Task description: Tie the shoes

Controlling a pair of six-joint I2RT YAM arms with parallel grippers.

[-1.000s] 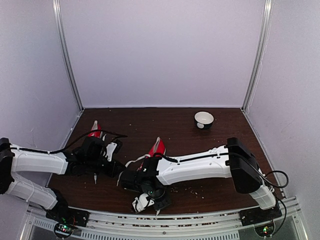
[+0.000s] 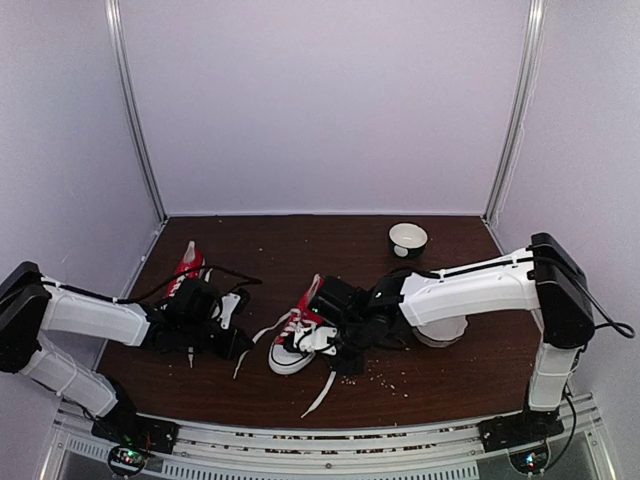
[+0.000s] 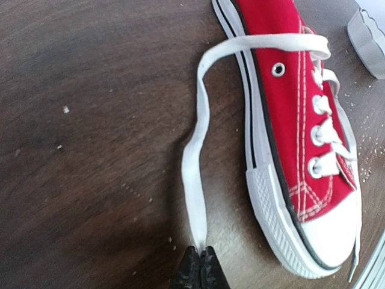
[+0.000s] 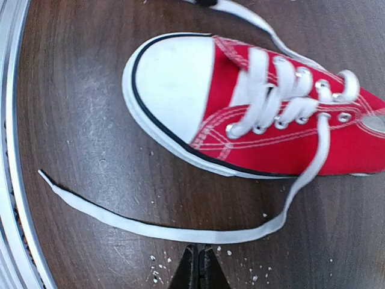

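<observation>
A red shoe with a white toe cap [image 2: 289,360] sits mid-table, toe toward the front. Its white lace ends lie to either side. My left gripper is shut, the left lace [image 3: 192,171] running into its fingertips. In the right wrist view, the right lace [image 4: 180,233] curves from an eyelet [image 4: 323,114] of the red shoe [image 4: 271,138] across the table. My right gripper is shut just by this lace, with nothing showing between its fingers. Another red shoe [image 2: 187,260] stands at the left, partly behind the left arm.
A black-and-white bowl [image 2: 408,240] stands at the back right. A white scalloped dish [image 2: 441,331] lies under the right arm. Small crumbs [image 4: 157,271] are scattered right of the shoe. The back middle is clear.
My right arm has swung away from the table's front edge, back and to the right, uncovering the shoe's toe and the right lace. The left arm has hardly moved.
</observation>
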